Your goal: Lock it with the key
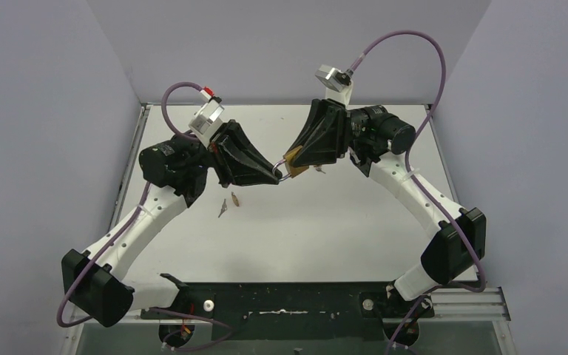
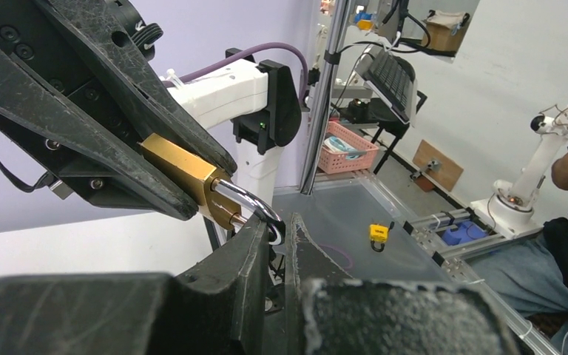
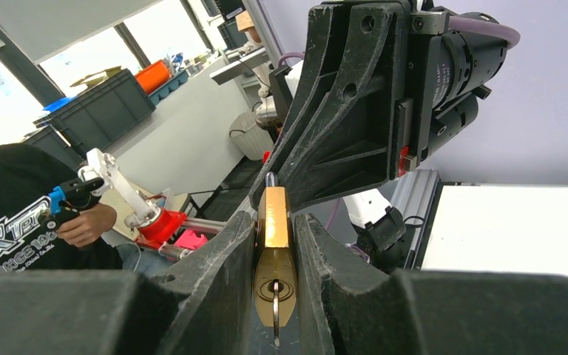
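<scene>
A brass padlock (image 1: 293, 167) hangs in the air between the two arms, well above the white table. My right gripper is shut on its body, with a finger against each side. At the other end, my left gripper is shut on the curved tip of the steel shackle (image 2: 255, 201). In the right wrist view, a thin metal key (image 3: 276, 314) projects from the keyhole at the base of the body. Both shackle legs reach towards the body; whether they are fully seated I cannot tell.
On the table (image 1: 288, 237) below lie a small silver key (image 1: 222, 208) and a small brass-coloured piece (image 1: 235, 199). Another small key-like piece (image 1: 319, 169) shows just beyond the padlock. Otherwise the tabletop is bare.
</scene>
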